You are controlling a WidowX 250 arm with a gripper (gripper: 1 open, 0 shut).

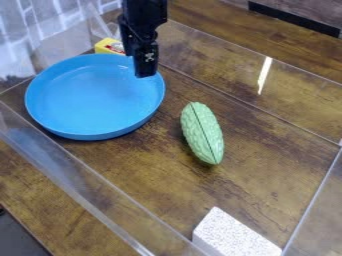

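The black gripper [144,62] hangs over the back right part of a blue plate [91,97], its fingers pointing down and apart, with nothing seen between them. Partly behind it, at the plate's back edge, lies a small yellow item [110,46]. To the right of the plate a long, light green textured vegetable [202,133] rests on the wooden table.
A white speckled block [235,234] sits at the front right. Clear plastic walls run along the left and right. The wooden table [267,110] is bare to the right of the vegetable.
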